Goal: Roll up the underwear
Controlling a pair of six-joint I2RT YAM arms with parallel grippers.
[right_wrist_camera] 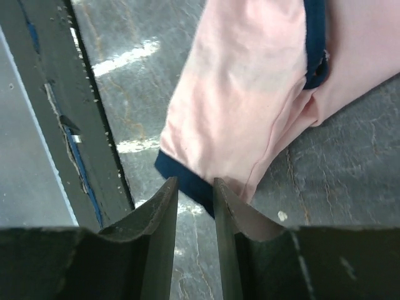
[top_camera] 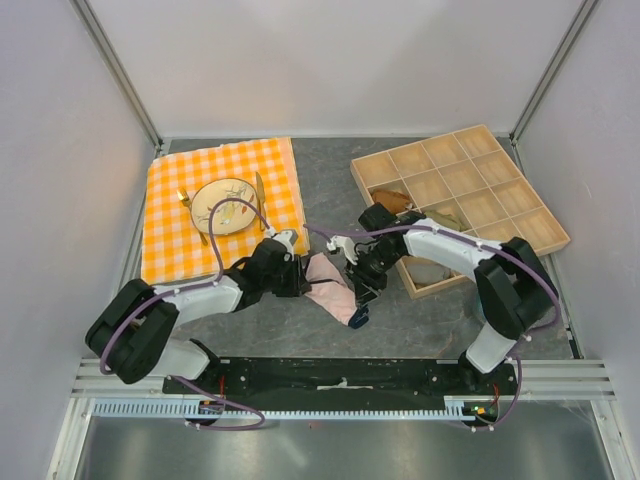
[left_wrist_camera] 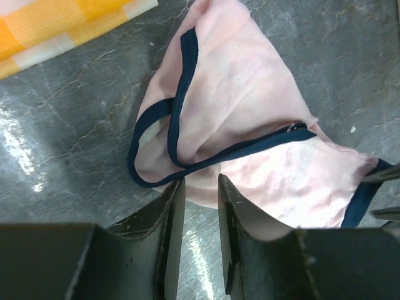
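Observation:
Pink underwear [top_camera: 331, 290] with navy trim lies crumpled and partly folded on the grey table between the two arms. In the left wrist view my left gripper is over its lower left part [left_wrist_camera: 250, 181], fingertips slightly apart at a navy band; whether cloth is between them is unclear. My right gripper is over the navy-edged lower end of the cloth [right_wrist_camera: 231, 119], fingertips part open with navy trim beneath and between them.
An orange checked mat [top_camera: 165, 255] with a plate [top_camera: 223, 205] and cutlery lies at the back left. A wooden compartment box [top_camera: 500, 170] with cloths in it is at the right. The table's front edge is close.

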